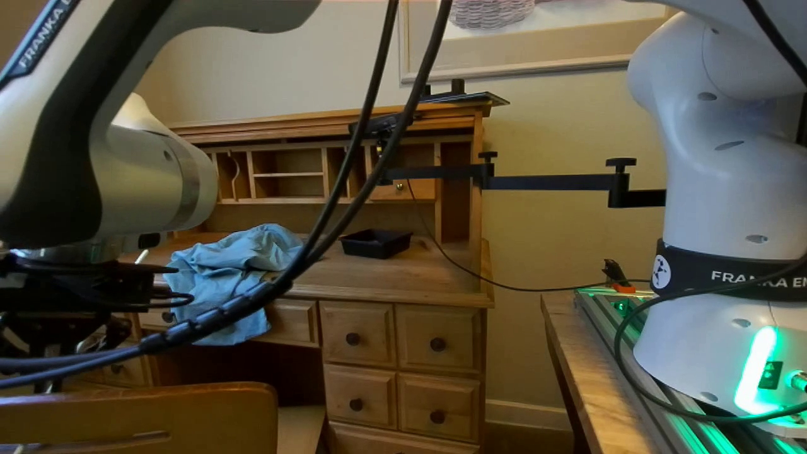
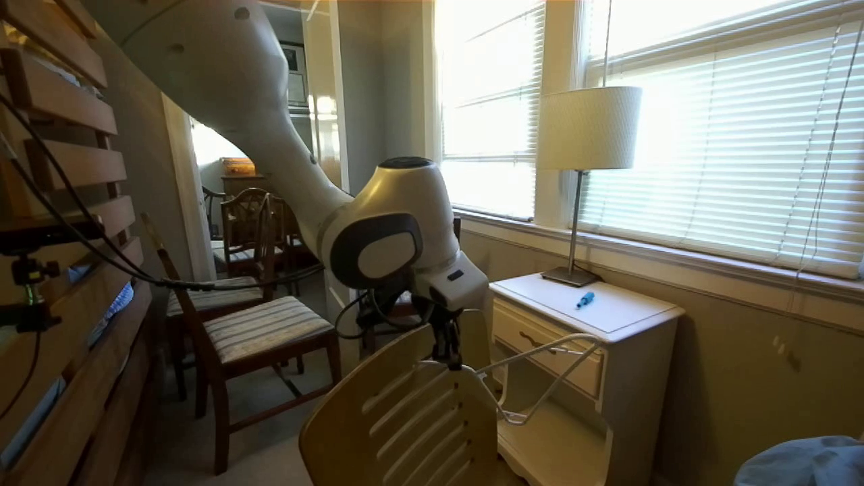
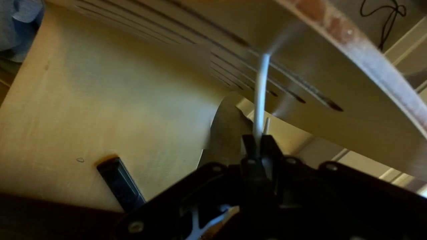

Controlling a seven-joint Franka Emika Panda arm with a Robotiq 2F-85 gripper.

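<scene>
A thin white wire frame, apparently a hanger, juts out sideways from my gripper, over the chair back and in front of the white nightstand. In the wrist view one white rod comes up from between the black fingertips, which are closed on it. The slotted wooden chair back lies beyond the rod; whether they touch I cannot tell. Below spreads a pale wooden surface, apparently the seat. In exterior view 1 the gripper is at the far left, partly cropped, above the chair back.
A blue cloth drapes over the desk's front edge, near a black tray. The nightstand carries a lamp and a small blue item. Black cables hang along the arm. A striped chair stands behind.
</scene>
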